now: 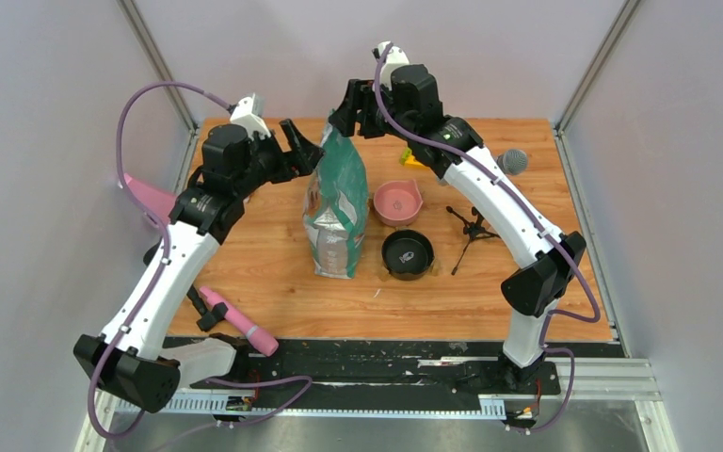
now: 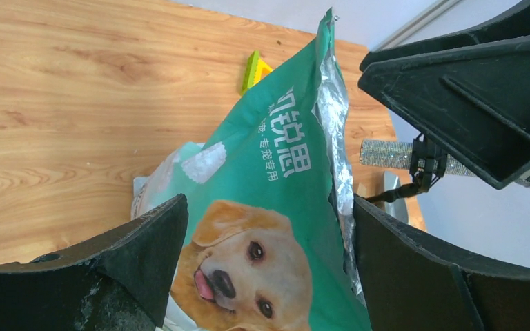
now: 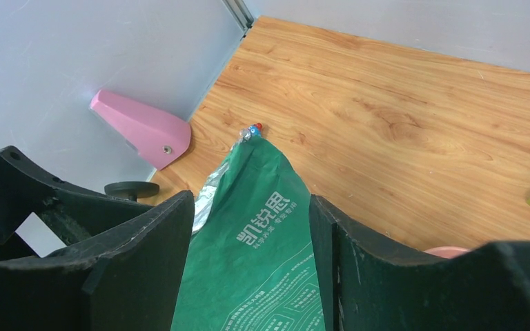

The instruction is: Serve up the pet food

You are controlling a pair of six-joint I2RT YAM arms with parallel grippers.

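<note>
A tall teal-and-silver pet food bag [image 1: 337, 212] with a dog picture stands mid-table. My left gripper [image 1: 308, 148] is open beside its upper part; in the left wrist view the bag's silver top edge [image 2: 335, 117] lies by the right finger. My right gripper [image 1: 344, 111] is open at the bag's top, which rises between its fingers in the right wrist view. A pink bowl [image 1: 397, 201] and a black bowl [image 1: 407, 252] sit right of the bag.
A yellow-green object [image 1: 412, 160] lies behind the pink bowl. A black tripod [image 1: 473, 229] and a microphone [image 1: 511, 162] are on the right, a pink cylinder [image 1: 240, 320] at front left. Free table lies left of the bag.
</note>
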